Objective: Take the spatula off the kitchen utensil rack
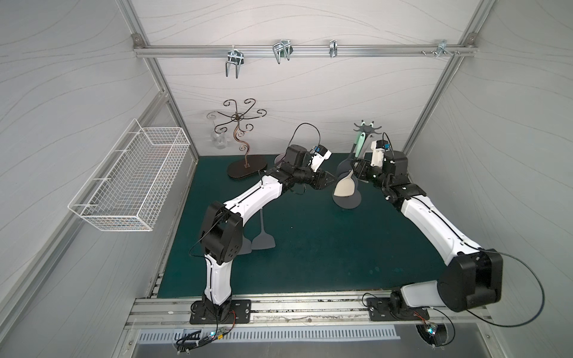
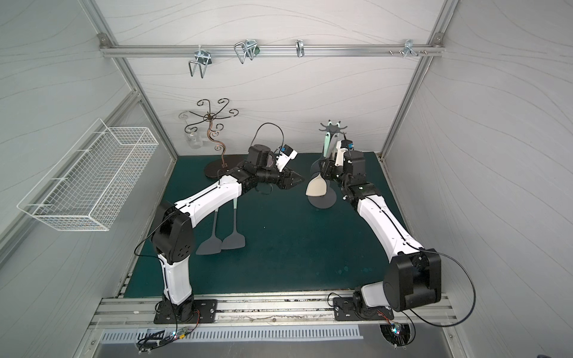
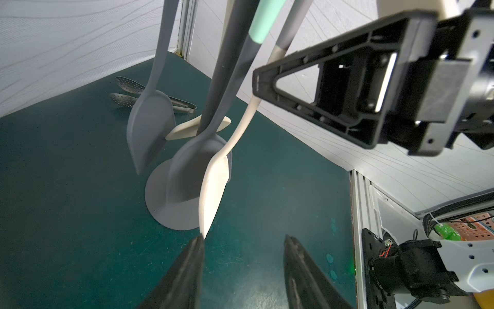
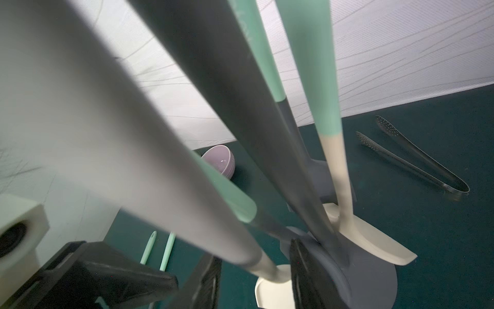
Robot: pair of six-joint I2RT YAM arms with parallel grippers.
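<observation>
The kitchen utensil rack (image 1: 367,126) stands at the back right, hung with several utensils. A spatula with a cream blade (image 1: 344,186) and grey handle (image 4: 169,195) hangs on its front side. My right gripper (image 1: 356,167) is open at this spatula; in the right wrist view the handle's lower end passes between its fingers. To the left of the blade is my left gripper (image 1: 332,177). Its fingers (image 3: 180,278) stand apart with an empty gap in the left wrist view, the cream blade (image 3: 213,193) beyond them.
Metal tongs (image 4: 416,159) and a pink bowl (image 4: 218,158) lie behind the rack. Two grey spatulas (image 2: 233,240) rest on the left of the table. A scrolled metal stand (image 1: 241,140) is at the back left; a wire basket (image 1: 140,179) hangs on the left wall. The front middle is clear.
</observation>
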